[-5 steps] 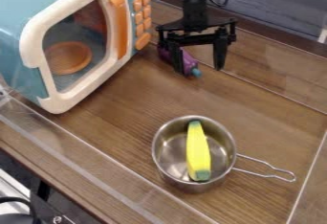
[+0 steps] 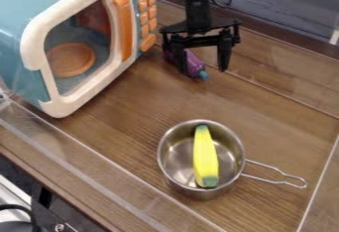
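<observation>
My black gripper [image 2: 201, 50] hangs at the upper middle, beside the toy microwave [image 2: 56, 81], its fingers spread open just above and around a small purple object [image 2: 195, 65] on the counter. A yellow banana-like toy [image 2: 205, 157] lies inside a steel saucepan [image 2: 173, 156] at the lower middle, its handle pointing right. The microwave's door is shut at the front, its see-through window showing an orange round plate [image 2: 70, 59] inside.
The wooden counter [image 2: 133, 117] is clear between microwave and pan. A wall runs along the back right; the counter's front edge drops away at lower left.
My gripper has shifted slightly within the same spot by the purple object, which shows a little differently beneath it. The pan, banana and microwave are unchanged.
</observation>
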